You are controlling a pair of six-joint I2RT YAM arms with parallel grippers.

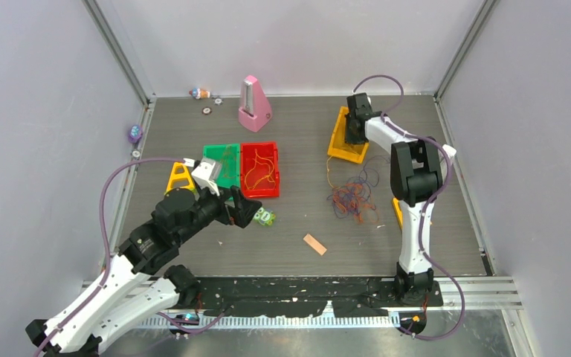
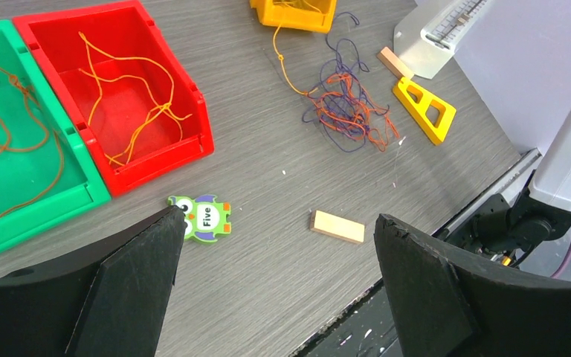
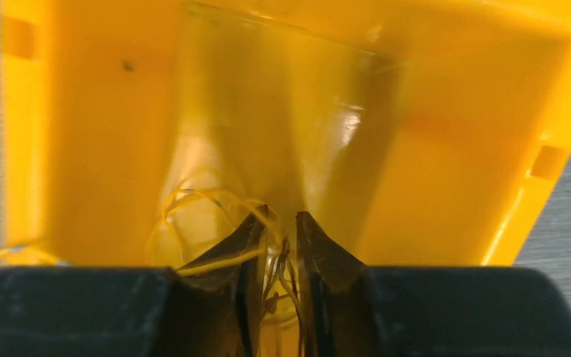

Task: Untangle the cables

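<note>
In the right wrist view my right gripper is inside the yellow bin [image 3: 446,126]. Its fingers stand slightly apart, with strands of yellow cable [image 3: 219,262] in the narrow gap. One end of this cable trails over the bin's edge to a tangle of orange [image 1: 348,199] and purple [image 1: 372,175] cables on the table. My left gripper is open and empty, above the table near the red bin [image 2: 197,149]. Another yellow cable [image 2: 135,59] lies in the red bin, and an orange cable [image 2: 58,175] in the green bin [image 2: 93,195].
An owl toy [image 2: 202,217] and a wooden block [image 2: 337,227] lie below the left gripper. Behind the red bin stands a pink metronome [image 1: 254,105]. A yellow triangular piece [image 2: 425,110] is right of the tangle. The table's middle is free.
</note>
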